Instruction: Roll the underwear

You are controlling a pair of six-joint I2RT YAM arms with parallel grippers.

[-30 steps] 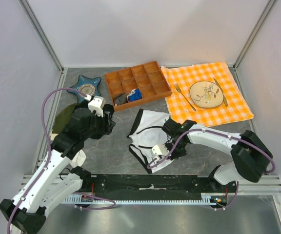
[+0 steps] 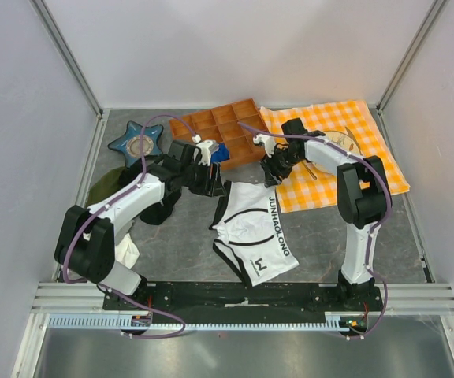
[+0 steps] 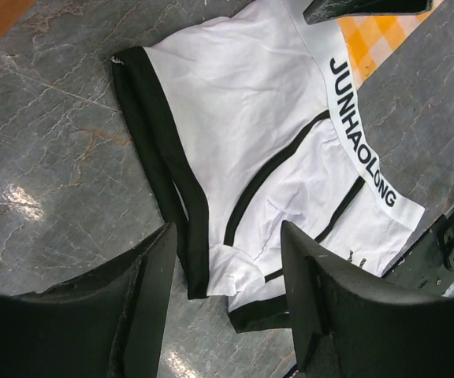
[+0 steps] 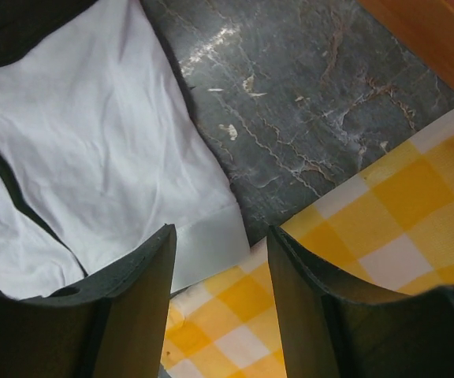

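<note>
White underwear with black trim lies spread on the grey marbled table, its lettered waistband along the right side. One black-edged leg part is folded over near the middle. My left gripper hovers beside the far left black-edged corner; in its wrist view the fingers stand apart with nothing between them. My right gripper is over the far end of the waistband. In the right wrist view its fingers are parted above the waistband corner, not closed on it.
Behind the underwear is a brown compartment box with blue cloth inside. A yellow checked cloth bearing a plate and cutlery lies right, partly under the right arm. Dark clothing and a blue star-shaped dish are left.
My right gripper has travelled from the near end of the waistband to its far end. The left gripper has shifted right, closer to the underwear's far left corner. The underwear has shifted slightly toward the front and right.
</note>
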